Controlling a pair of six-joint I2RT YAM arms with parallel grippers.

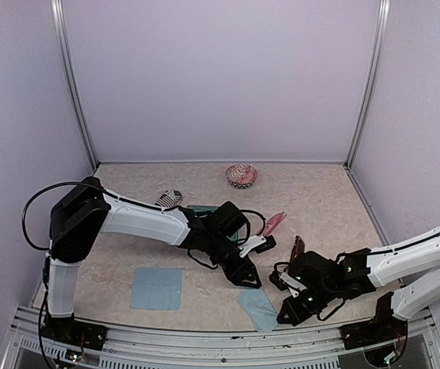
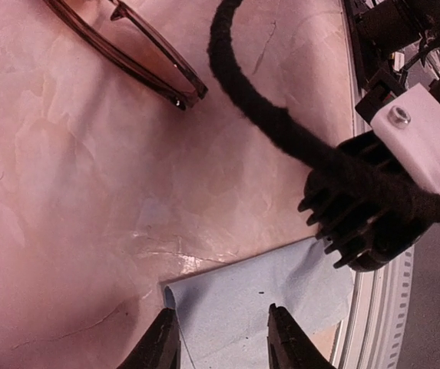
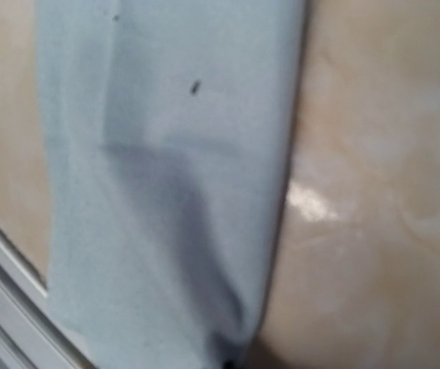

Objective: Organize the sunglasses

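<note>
A folded pale blue cloth (image 1: 259, 309) lies near the table's front edge. My right gripper (image 1: 285, 317) is shut on its corner; the fabric (image 3: 173, 184) gathers into a crease at the bottom of the right wrist view. Over the cloth's far end is my left gripper, part open, its fingertips apart above the cloth (image 2: 235, 300) and nothing visibly held. Brown sunglasses (image 1: 297, 247) rest just beyond the right arm; brown frames (image 2: 147, 58) also show in the left wrist view. The green case (image 1: 203, 208) is mostly hidden behind the left arm.
Another blue cloth (image 1: 157, 288) lies flat at the front left. A pink item (image 1: 274, 223) sits mid-table, a red patterned bowl (image 1: 241, 176) at the back, and a striped object (image 1: 169, 198) behind the left arm. The back right is clear.
</note>
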